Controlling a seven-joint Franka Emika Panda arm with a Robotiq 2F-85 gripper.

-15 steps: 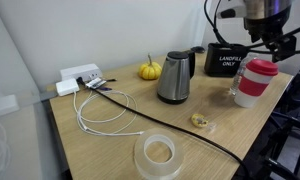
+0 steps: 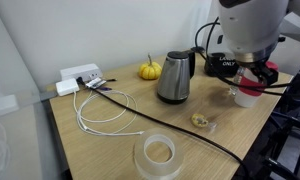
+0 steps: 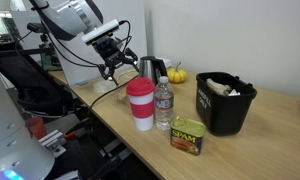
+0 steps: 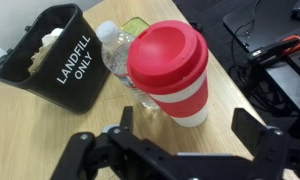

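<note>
A red-and-white lidded cup [image 4: 168, 65] stands upright on the table, seen from above in the wrist view. It appears in the second exterior view as a red cup [image 3: 141, 104] near the table's front edge. My gripper is open, its two dark fingers set wide apart, with nothing held. The cup shows beyond the gap between them, apart from the fingers. From the second exterior view, the gripper [image 3: 121, 66] hangs above the table, behind and left of the cup. The arm partly hides the cup in the first exterior view.
Close by the cup are a clear water bottle [image 3: 164, 103], a SPAM can [image 3: 187, 136] and a black landfill bin [image 3: 225, 104]. A kettle [image 2: 176, 77], yellow pumpkin [image 2: 150, 71], tape roll [image 2: 158, 155] and white cable [image 2: 90, 117] occupy the other side. A black cable crosses the table.
The arm has moved down in the first exterior view, now covering more of the cup and the bin. The cup and other tabletop objects appear unmoved.
</note>
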